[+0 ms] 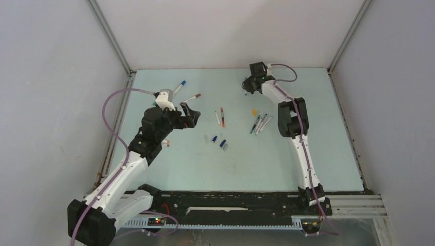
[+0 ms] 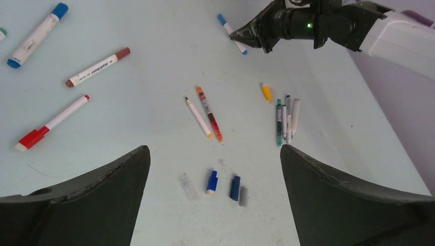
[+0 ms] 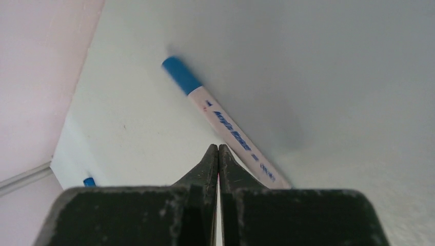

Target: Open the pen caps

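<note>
A white pen with a blue cap (image 3: 237, 137) lies at the back of the table. My right gripper (image 1: 245, 85) is shut right beside it, nothing visible between its fingers. My left gripper stands open over the left side of the table, empty. Below it are a blue-capped marker (image 2: 36, 36), a brown marker (image 2: 96, 66), a red-capped marker (image 2: 64, 113), an orange pen (image 2: 209, 113) and a thin white pen (image 2: 197, 115). Several pens (image 1: 259, 124) lie in a group at centre right.
Loose caps, blue (image 1: 223, 143), grey (image 2: 243, 196) and clear (image 2: 188, 185), lie mid-table, with a yellow one (image 1: 254, 111) farther back. The front of the table (image 1: 236, 174) is clear. Walls bound the back and sides.
</note>
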